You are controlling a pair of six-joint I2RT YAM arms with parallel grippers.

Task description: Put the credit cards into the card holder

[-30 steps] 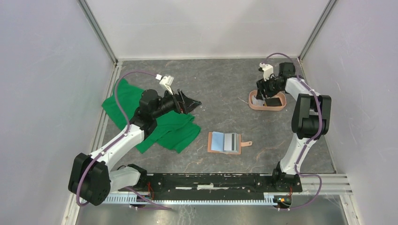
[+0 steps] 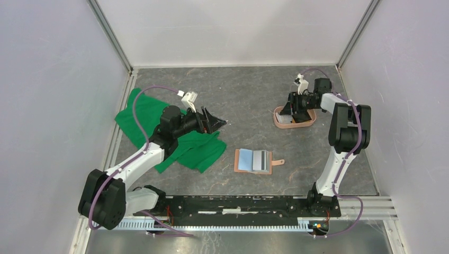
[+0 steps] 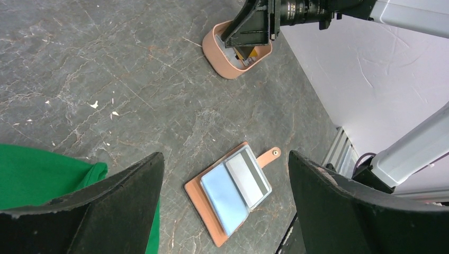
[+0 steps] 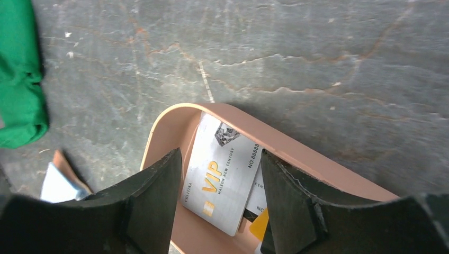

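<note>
A pink oval basket point(image 2: 295, 126) stands at the right of the table with several cards inside. On top lies a silver card marked VIP point(image 4: 219, 174), flat against the basket's left end, partly over another pale card point(image 4: 258, 194). My right gripper is open at the basket, its fingers to either side of the VIP card in the right wrist view and nothing visibly gripped. The card holder point(image 3: 233, 185) lies spread open near the front middle, brown outside with clear sleeves. Over the cloth's right edge hovers my left gripper point(image 2: 216, 125), open and empty, far from the holder.
Green cloth point(image 2: 197, 151) covers the left side under my left arm. A yellow item point(image 4: 259, 224) and a black one are partly hidden beneath the right finger. Bare table separates the basket from the card holder's strap point(image 2: 278, 162).
The basket has slid left and slightly toward the front, and my right gripper has shifted the same way after lowering into it. The left arm has barely moved; the card holder is unmoved.
</note>
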